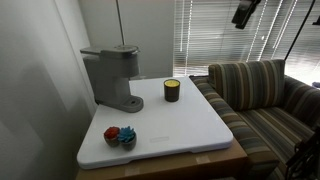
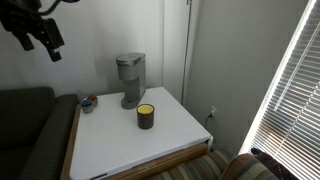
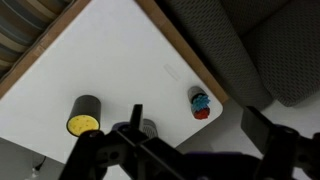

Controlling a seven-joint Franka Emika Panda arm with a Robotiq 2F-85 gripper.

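Observation:
My gripper hangs high over the left side of exterior view 2, open, with nothing between its fingers. Part of the gripper also shows at the top of exterior view 1. In the wrist view its two dark fingers stand wide apart. Below is a white table, well clear of the gripper. On it stand a dark cup with a yellow top, a grey coffee maker, and two small pots close together, one with a red top and one with a blue top.
The white tabletop is bare in its middle and front. A striped armchair stands to its right in exterior view 1. A dark grey sofa lies at the left of exterior view 2. Window blinds hang beyond.

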